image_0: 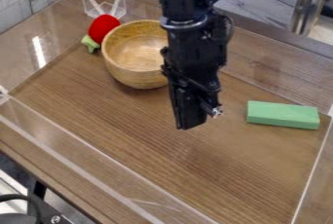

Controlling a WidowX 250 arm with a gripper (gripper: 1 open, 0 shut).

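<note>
The black robot arm hangs from the top centre, its gripper (193, 117) low over the middle of the wooden table, just right of a round wooden bowl (130, 67). The gripper looks shut, with nothing visible between its fingers. A green block (282, 114) lies to the right of the gripper. Behind the bowl at the upper left is a red round object (104, 28) with some green beside it.
The front and middle of the wooden table (156, 169) are clear. A dark cable or hose (19, 208) shows at the bottom left corner. A pale rail runs along the back right edge.
</note>
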